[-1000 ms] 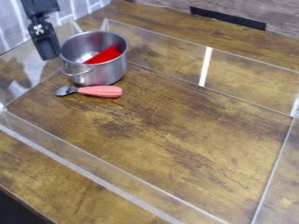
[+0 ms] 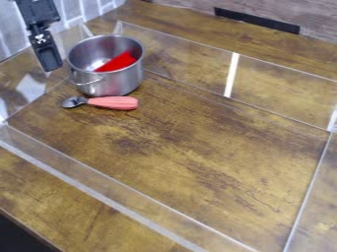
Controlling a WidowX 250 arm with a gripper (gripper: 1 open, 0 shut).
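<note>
A steel pot point(image 2: 121, 82) stands on the wooden table at the upper left, with a red object point(image 2: 114, 62) inside it. Just in front of the pot lies a utensil with a pink handle point(image 2: 113, 102) and a small metal head at its left end. My black gripper point(image 2: 47, 61) hangs at the far left, beside the pot and above its left side's level, open, with nothing visible between its fingers.
The wide middle and right of the table point(image 2: 211, 157) are clear. Transparent strips or panels with a white tape line point(image 2: 232, 77) run round the work area. A dark edge shows at the bottom left corner.
Over the last second my gripper has moved left, away from the pot, and a little down. The pot and utensil have not moved.
</note>
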